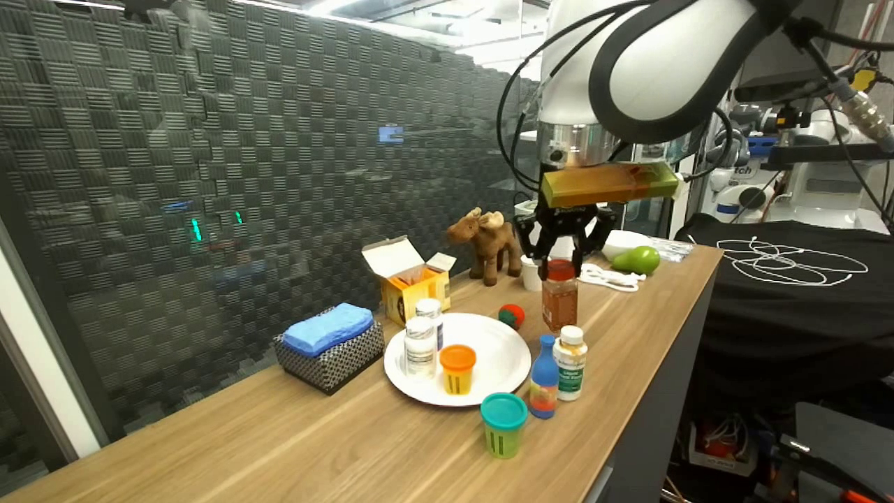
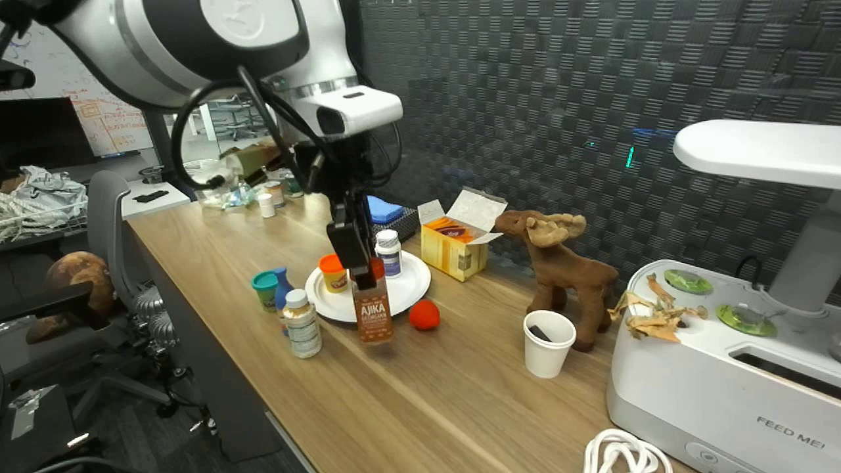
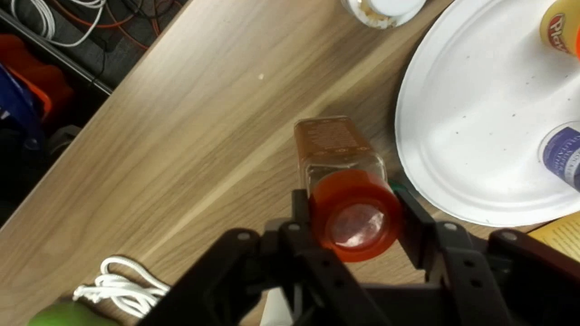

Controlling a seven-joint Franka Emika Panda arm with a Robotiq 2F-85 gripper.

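A square glass jar of reddish-brown spice with a red lid is held upright, its label reading AJIKA. My gripper is shut on the jar's red lid, one finger on either side of it. In exterior view 2 the dark fingers hide part of the lid. The jar's base seems slightly above the wooden table, between the white plate and the table's front edge.
On the plate stand an orange-lidded tub and two white bottles. Close to the jar are a red ball, a white-capped bottle and a blue bottle. A paper cup and toy moose stand farther off.
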